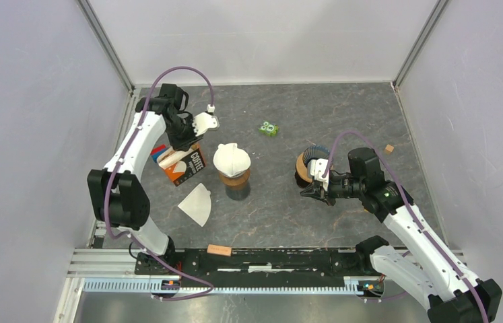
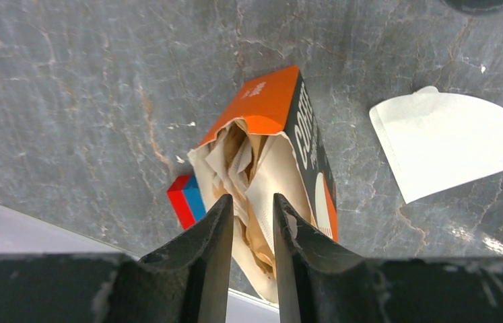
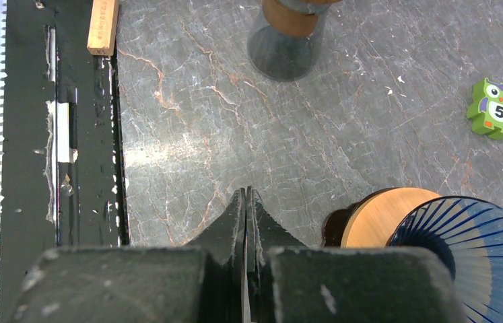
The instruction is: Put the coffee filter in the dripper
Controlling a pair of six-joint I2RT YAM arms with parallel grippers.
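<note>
A loose white coffee filter (image 1: 195, 205) (image 2: 448, 141) lies flat on the table, in front of the orange-and-black filter box (image 1: 186, 169) (image 2: 307, 141). Over the box's open top, full of filters, is my left gripper, part open with nothing visible between its fingers. A white filter (image 1: 231, 159) sits atop a glass vessel with a wooden collar (image 1: 233, 185) (image 3: 285, 47). My right gripper is shut and empty, beside a blue ribbed dripper (image 3: 491, 242) on a wooden stand (image 3: 376, 208).
A green owl block (image 1: 268, 128) (image 3: 494, 108) stands toward the back. Wooden blocks (image 1: 219, 249) (image 1: 389, 148) lie at front and right; a red-blue item (image 2: 184, 202) is beside the box. The table's centre is clear.
</note>
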